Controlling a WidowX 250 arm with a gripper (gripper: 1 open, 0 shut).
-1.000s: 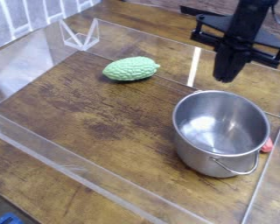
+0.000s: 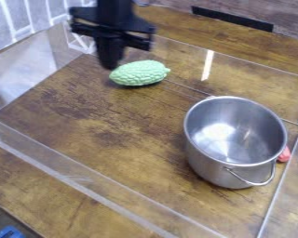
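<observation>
My gripper [image 2: 109, 58], dark and blurred, hangs at the upper left of the camera view, just above and left of a pale green bumpy vegetable [image 2: 141, 73] lying on the wooden surface. It looks shut, with nothing visible between its fingers. A steel pot [image 2: 233, 153] with a wire handle stands at the right, its inside looking empty.
Clear plastic walls [image 2: 77, 200] border the wooden work area [image 2: 89, 130]. A small red object [image 2: 283, 154] is partly hidden behind the pot. A blue item [image 2: 7, 232] shows at the lower left corner. The middle and left of the surface are otherwise clear.
My gripper has swept left from above the pot's far side at the upper right to beside the green vegetable. The vegetable and pot have not moved.
</observation>
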